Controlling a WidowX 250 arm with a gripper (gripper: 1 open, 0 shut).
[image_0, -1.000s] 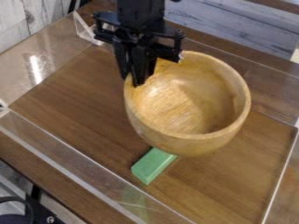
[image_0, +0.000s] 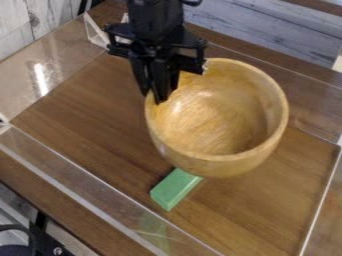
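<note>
My black gripper (image_0: 158, 92) hangs from the top centre of the camera view, shut on the rim of a large yellow wooden bowl (image_0: 234, 125). The bowl is held tilted above the tray, its inside facing the camera, and fills much of the right middle. Below it a green block (image_0: 175, 189) lies on the brown tray floor (image_0: 87, 130), partly behind the bowl from this view.
Clear walls (image_0: 100, 210) border the tray at the front, left and right. The left part of the tray floor is bare. A pale wooden backdrop (image_0: 281, 30) stands behind.
The green block has not moved.
</note>
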